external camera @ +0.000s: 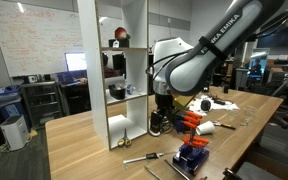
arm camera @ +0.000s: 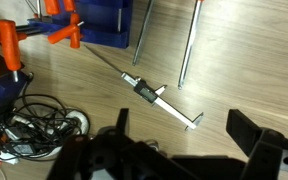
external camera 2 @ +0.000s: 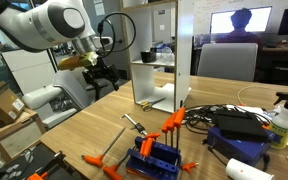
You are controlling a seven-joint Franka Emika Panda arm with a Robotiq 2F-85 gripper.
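My gripper hangs over the wooden table, its dark fingers spread wide at the lower left and right of the wrist view. Nothing is held between them. In that view a digital caliper (arm camera: 162, 99) lies diagonally on the wood, ahead of the gap and below the gripper. Two thin metal rods or tools (arm camera: 191, 42) lie near it. A blue rack (arm camera: 106, 16) with orange-handled tools (arm camera: 66, 31) stands at the upper left. From exterior view 2 the gripper (external camera 2: 101, 77) is well above the tabletop, with the blue rack (external camera 2: 156, 160) nearer the camera.
A tall white shelf (external camera: 117, 70) with pots on it rises beside the arm. Tangled black cables (arm camera: 47, 125) lie near the rack. Spray bottle (external camera 2: 285, 117) and a white roll (external camera 2: 246, 171) are at the right in exterior view 2. Bare wood (external camera: 74, 140) extends leftward in exterior view 1.
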